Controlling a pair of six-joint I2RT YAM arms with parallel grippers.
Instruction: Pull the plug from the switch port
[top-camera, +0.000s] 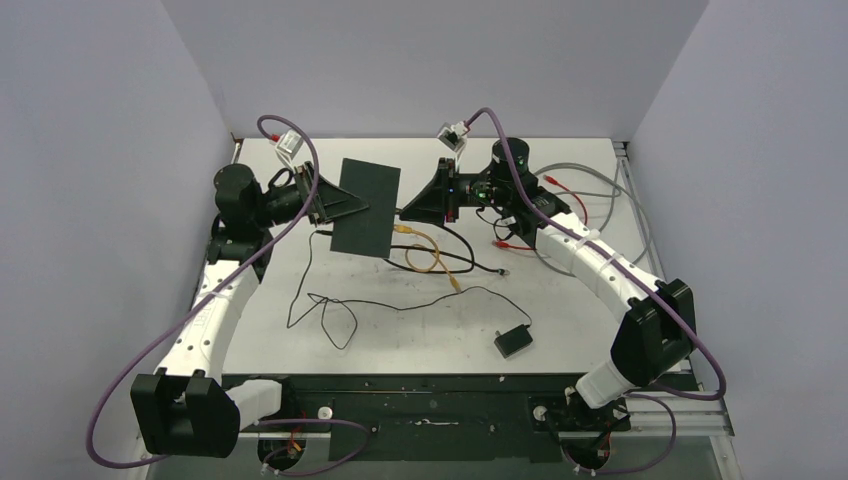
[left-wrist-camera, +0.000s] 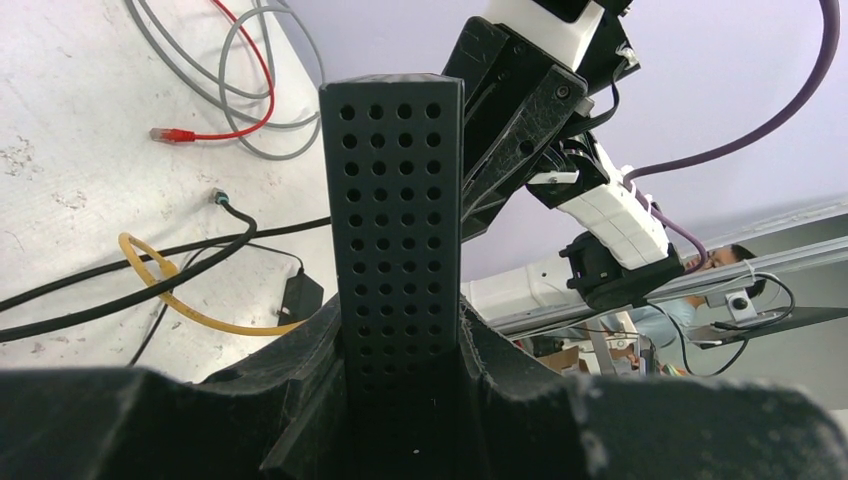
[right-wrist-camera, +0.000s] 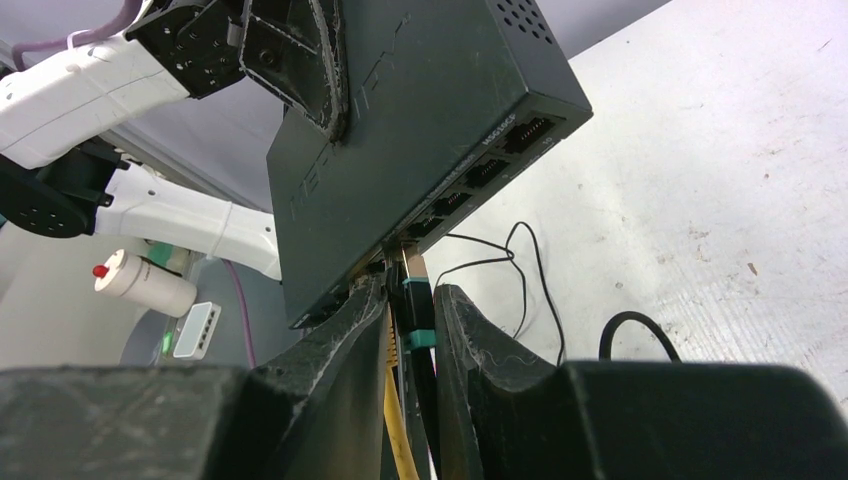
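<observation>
The black network switch (top-camera: 365, 207) is held up over the table. My left gripper is shut on its body, and the perforated narrow side faces the left wrist camera. In the right wrist view a row of ports (right-wrist-camera: 484, 172) runs along the switch's edge. A black plug with a green band (right-wrist-camera: 420, 338) stands between the fingers of my right gripper, which is shut on it. The plug's tip is right at the port row; whether any of it is still inside a port I cannot tell. A yellow cable (right-wrist-camera: 398, 425) passes behind the plug.
Below the grippers lie the looped yellow cable (top-camera: 425, 258) and a black cable (top-camera: 460, 268). A power adapter (top-camera: 513, 341) rests near the front edge, its thin lead trailing left. Grey cable (top-camera: 640, 215) and a red cable (top-camera: 577, 193) occupy the right side.
</observation>
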